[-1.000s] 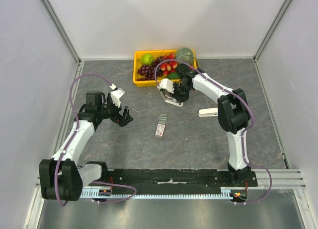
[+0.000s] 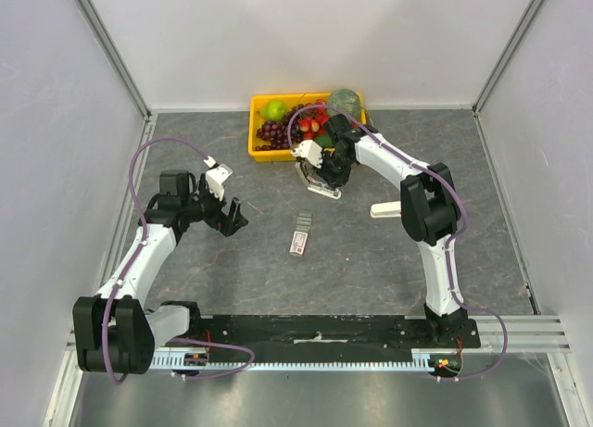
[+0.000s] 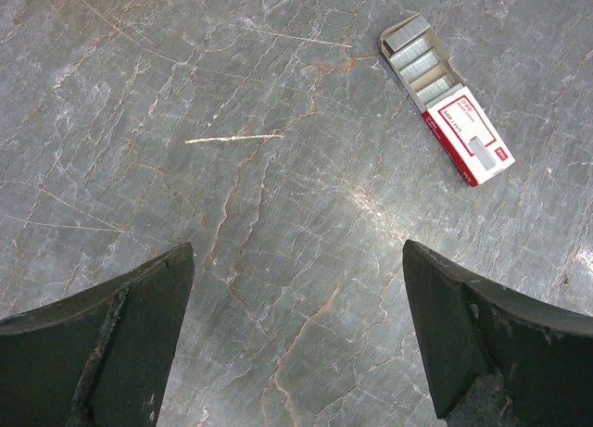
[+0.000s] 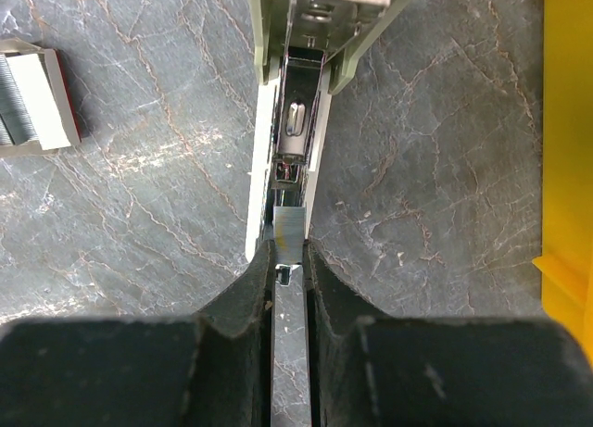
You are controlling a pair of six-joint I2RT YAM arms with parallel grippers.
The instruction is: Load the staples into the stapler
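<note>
The opened stapler (image 4: 295, 121) lies before the fruit tray, mostly hidden by my right arm in the top view. My right gripper is over its channel, fingertips closed around a grey strip of staples (image 4: 289, 228) at the channel's near end; whether the strip rests inside cannot be told. The open staple box lies on the grey table with strips inside, also at left in the right wrist view. My left gripper (image 2: 231, 217) stands open and empty at the table's left.
A yellow tray (image 2: 261, 144) of fruit stands at the back. A white bar (image 2: 386, 208) lies right of centre. The front of the table is mostly clear.
My right arm and gripper have shifted very slightly over the stapler. The left arm and staple box have not moved.
</note>
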